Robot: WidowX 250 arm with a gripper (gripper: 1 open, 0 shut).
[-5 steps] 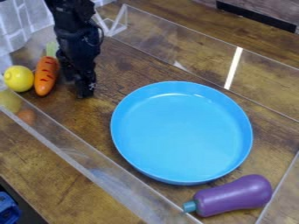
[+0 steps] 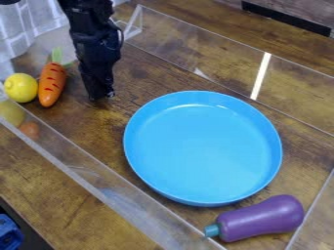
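Note:
The black gripper [image 2: 100, 82] hangs low over the wooden surface at the upper left, just right of an orange toy carrot [image 2: 51, 85] with a green top. Its fingers look shut, with nothing visible between them. A yellow lemon [image 2: 20, 87] lies left of the carrot. A large blue plate [image 2: 202, 146] fills the middle right, and a purple eggplant [image 2: 261, 218] lies below it at the lower right.
A clear low wall [image 2: 117, 200] runs along the left and front, with another at the back. The wooden surface [image 2: 104, 127] between the gripper and the plate is bare.
Compared with a second ago, the gripper has shifted slightly and sits a little farther right of the carrot. The objects look unmoved.

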